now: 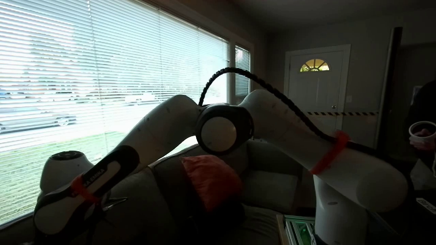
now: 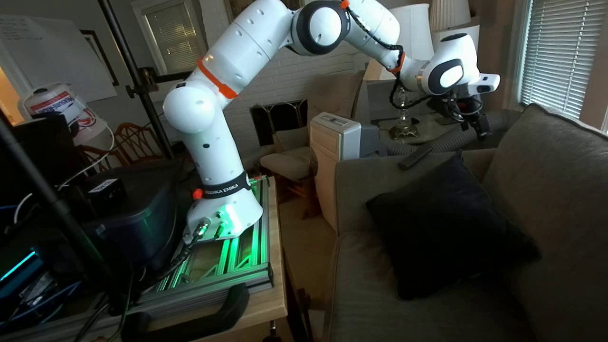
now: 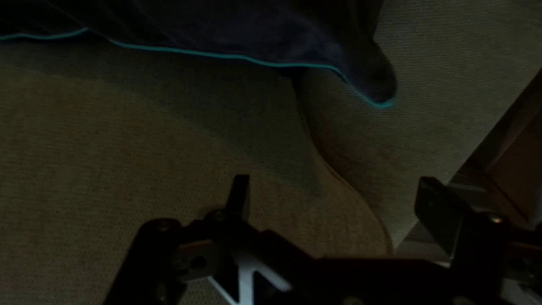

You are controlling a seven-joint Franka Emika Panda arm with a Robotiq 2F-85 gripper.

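My gripper is open in the wrist view, its two dark fingers wide apart and nothing between them. Beneath it lies grey-brown sofa fabric [image 3: 152, 152] with a curved seam. A dark cushion [image 3: 228, 30] with teal piping crosses the top of that view, clear of the fingers. In exterior view 2 the gripper [image 2: 477, 126] hangs at the far end of the sofa, beyond a dark remote-like object [image 2: 414, 157] on the sofa's arm. The dark cushion [image 2: 444, 228] rests on the seat. Exterior view 1 hides the fingers in shadow.
A red cushion [image 1: 212, 179] leans on the sofa in exterior view 1, near the window blinds [image 1: 122, 61]. A lamp [image 2: 404, 108] stands behind the wrist in exterior view 2. A person's hand holding a white ring-shaped device [image 1: 423, 130] shows at the right.
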